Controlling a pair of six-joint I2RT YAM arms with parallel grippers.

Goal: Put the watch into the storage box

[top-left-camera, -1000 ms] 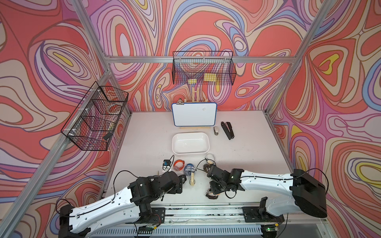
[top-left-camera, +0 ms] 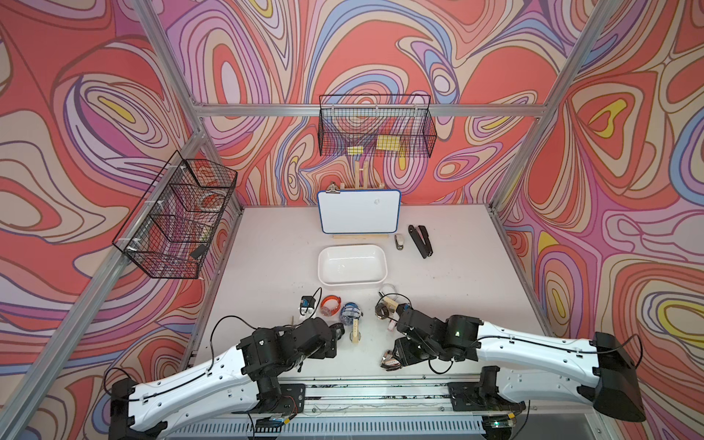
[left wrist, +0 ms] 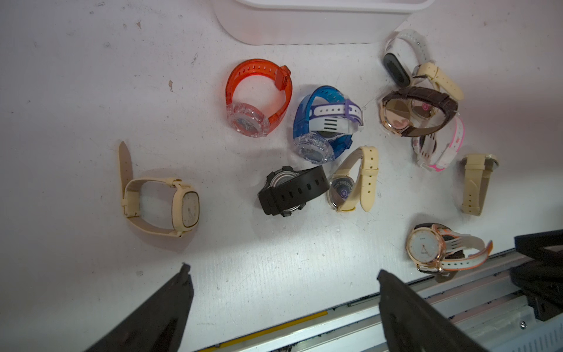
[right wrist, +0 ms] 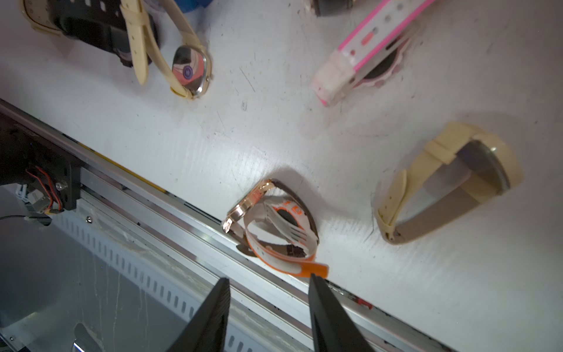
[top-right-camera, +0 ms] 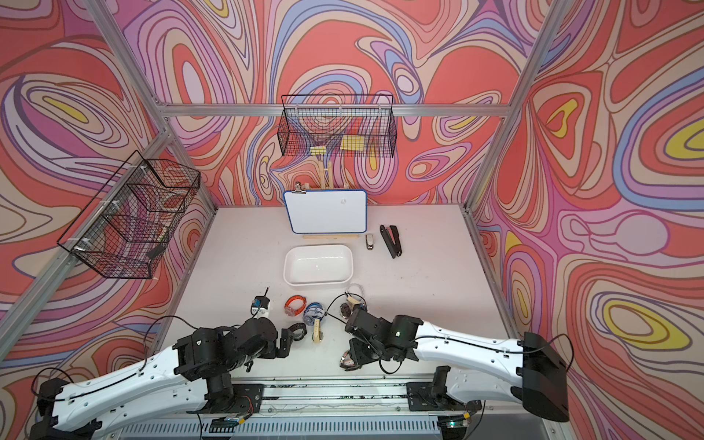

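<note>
Several watches lie across the near part of the table. In the left wrist view a red watch (left wrist: 258, 98), a blue watch (left wrist: 322, 124), a black watch (left wrist: 291, 189) and a cream watch (left wrist: 157, 204) show ahead of my left gripper, which is open and empty. The empty white storage box (top-left-camera: 352, 264) stands behind them. In the right wrist view a rose-gold watch with an orange-tipped strap (right wrist: 275, 228) lies just beyond the fingertips of my right gripper. Its fingers are apart, nothing between them. A beige watch (right wrist: 448, 182) lies to the right.
A whiteboard (top-left-camera: 359, 211), a small silver object (top-left-camera: 399, 241) and a black stapler-like tool (top-left-camera: 420, 241) sit at the back. A metal rail (right wrist: 193, 234) borders the near edge. Open table lies right of the box.
My right arm has shifted to the right and slightly toward the near edge, uncovering more of the rose-gold watch. The left arm and the box stay put.
</note>
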